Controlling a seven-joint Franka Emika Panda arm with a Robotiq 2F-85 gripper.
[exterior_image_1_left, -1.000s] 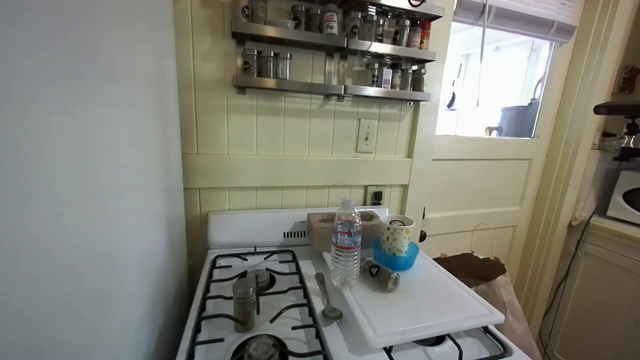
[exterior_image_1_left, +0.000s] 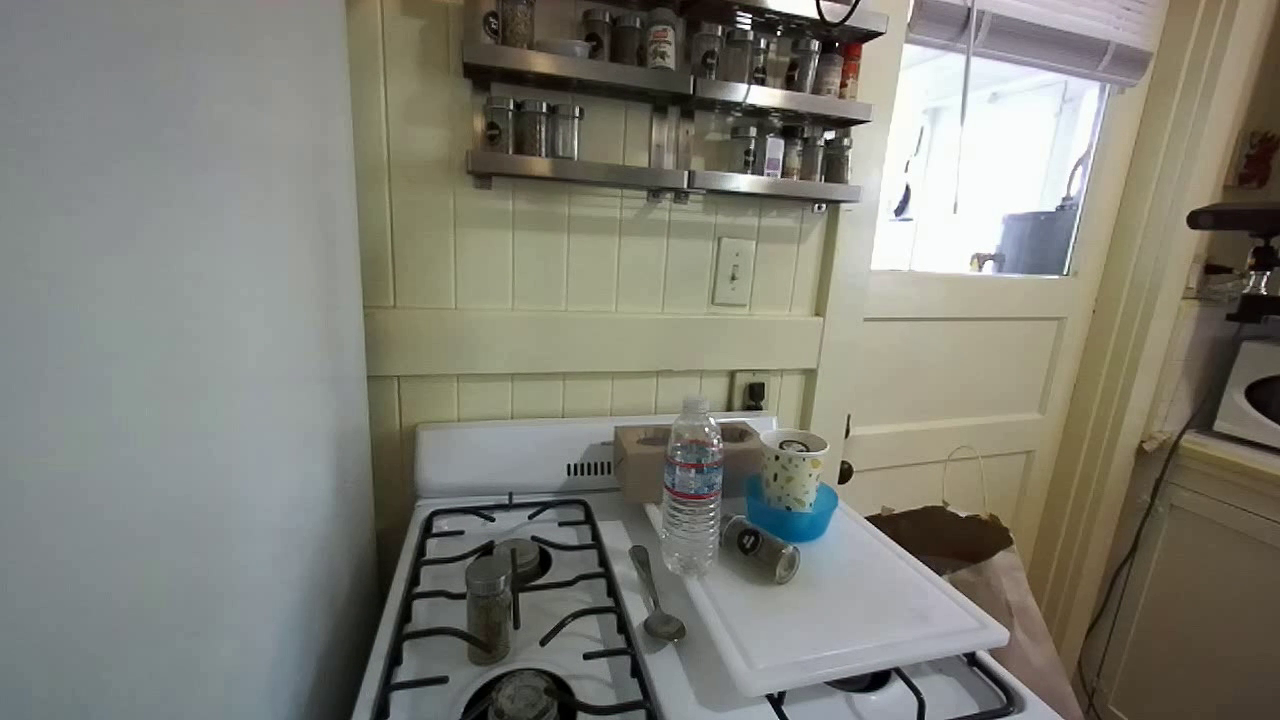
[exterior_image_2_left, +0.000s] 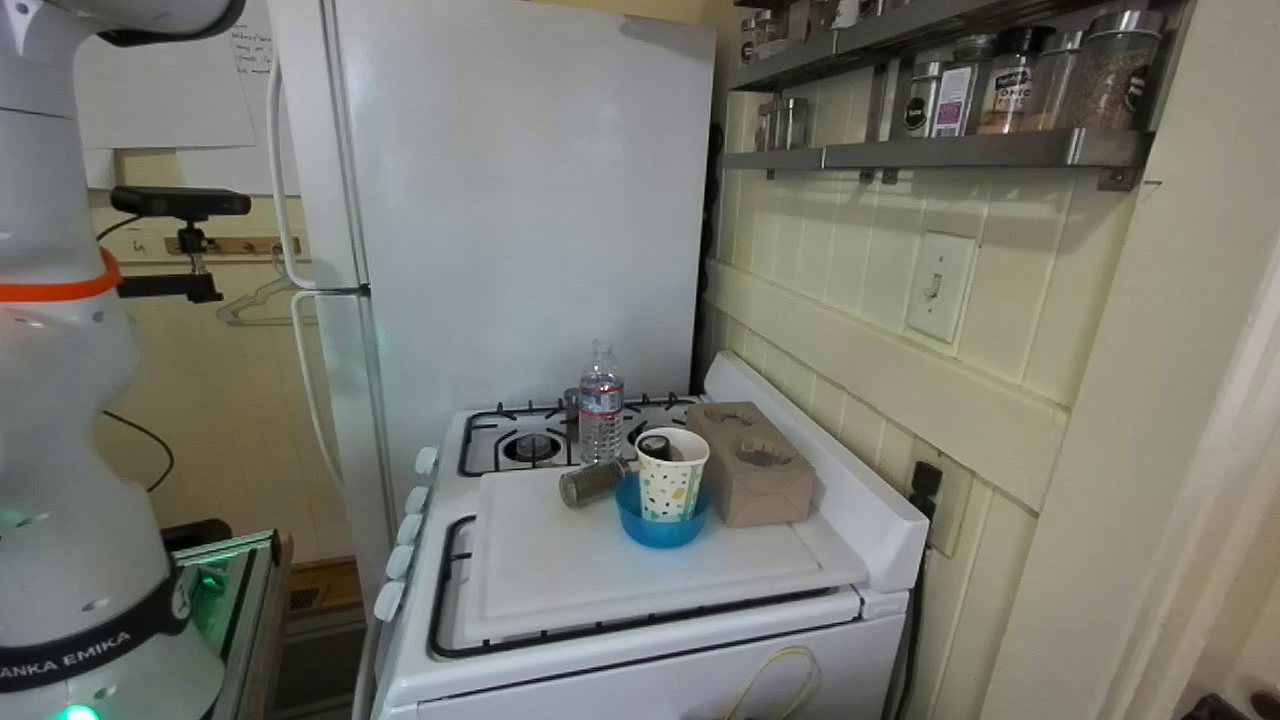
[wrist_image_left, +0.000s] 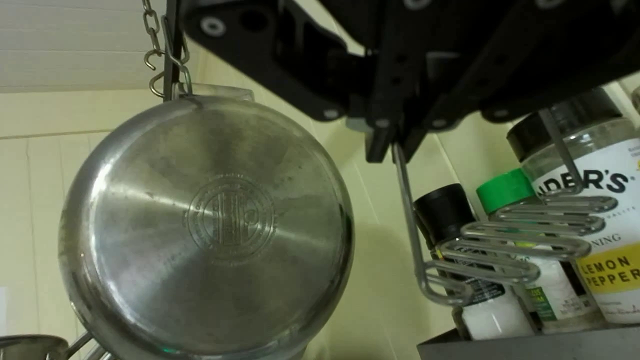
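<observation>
In the wrist view my gripper is shut on one wire leg of a metal potato masher (wrist_image_left: 492, 264). That leg runs down from between the fingertips to a zigzag wire head. The second wire leg rises at the right and passes out of sight behind the gripper's dark body. Most of the masher's upper part is hidden. Neither exterior view shows the gripper; only a dark curved piece (exterior_image_1_left: 837, 12) appears at the top of exterior view 1, and I cannot tell what it is.
A steel pan (wrist_image_left: 210, 228) hangs left of the gripper from a chain (wrist_image_left: 153, 30). Spice jars, including a lemon pepper jar (wrist_image_left: 600, 210), stand close behind the masher on a shelf (wrist_image_left: 528, 345). Below, the stove holds a water bottle (exterior_image_1_left: 692, 492), patterned cup (exterior_image_1_left: 792, 474) and blue bowl (exterior_image_1_left: 806, 523).
The dark curved piece at the top edge of exterior view 1 reaches slightly lower now. On the stove, everything stays in place.
</observation>
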